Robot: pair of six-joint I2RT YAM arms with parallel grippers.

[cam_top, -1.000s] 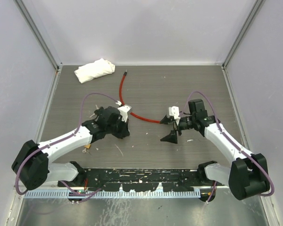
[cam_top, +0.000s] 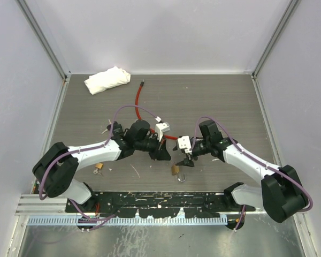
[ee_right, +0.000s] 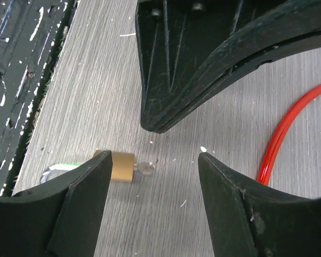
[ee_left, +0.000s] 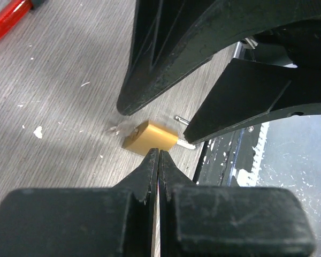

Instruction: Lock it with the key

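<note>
A brass padlock point(cam_top: 175, 169) with a bright metal shackle point(cam_top: 181, 178) is between the two grippers. In the left wrist view the padlock point(ee_left: 151, 137) is just beyond the closed tips of my left gripper; whether they touch it is unclear. A blurred greyish piece point(ee_right: 145, 167), perhaps a key, sticks out of its end in the right wrist view. My right gripper stands open, the padlock point(ee_right: 122, 166) near its left finger, which hides part of the shackle. The padlock rests on the table.
Another small brass piece point(cam_top: 99, 165) with keys point(cam_top: 97, 172) lies at the left of the table. A red hose point(cam_top: 137, 98) curves behind the grippers, and a folded white cloth point(cam_top: 107, 80) is at the back left. The back right is clear.
Both arms have closed in on each other, the left moving right and the right moving left. The padlock came into view by the left gripper and is now farther right and nearer the front.
</note>
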